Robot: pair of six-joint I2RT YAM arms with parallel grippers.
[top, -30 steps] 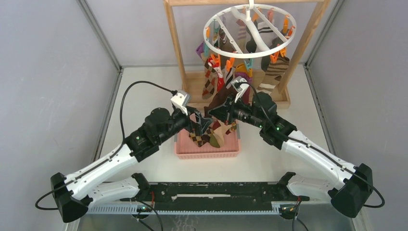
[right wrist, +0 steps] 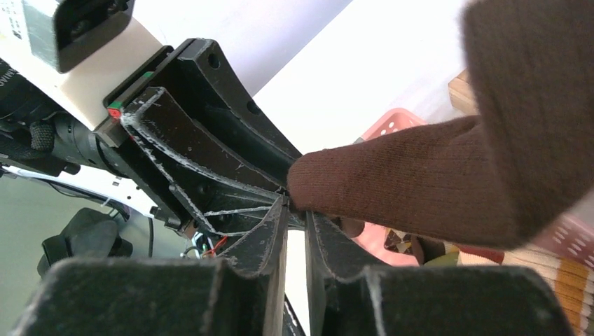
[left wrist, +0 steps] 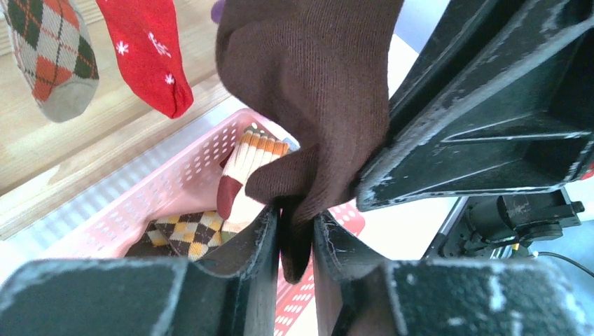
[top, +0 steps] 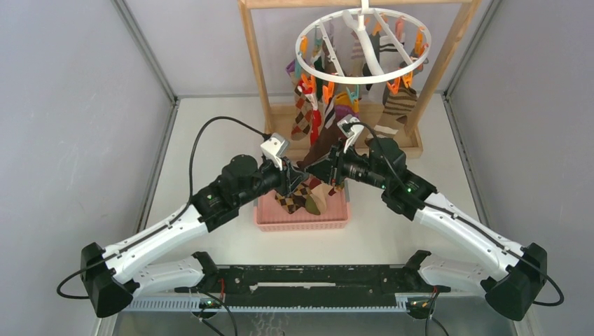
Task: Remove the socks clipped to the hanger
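Note:
A brown sock (left wrist: 308,98) stretches down from a clip on the white hanger ring (top: 306,52). My left gripper is shut on its lower end. My right gripper meets it there, its fingers close together at the sock's edge; whether they grip it is unclear. In the top view both grippers meet just above the basket. Other socks, including a red one (left wrist: 148,56) and an argyle one (left wrist: 52,56), hang from coloured clips.
Below the grippers, a pink basket (top: 301,222) holds several socks. A wooden frame (top: 252,49) stands behind on the white table, which is clear at both sides.
My left arm has moved rightward toward the right gripper. The right arm has shifted slightly, and the hanger with its clips has swung a little to the left.

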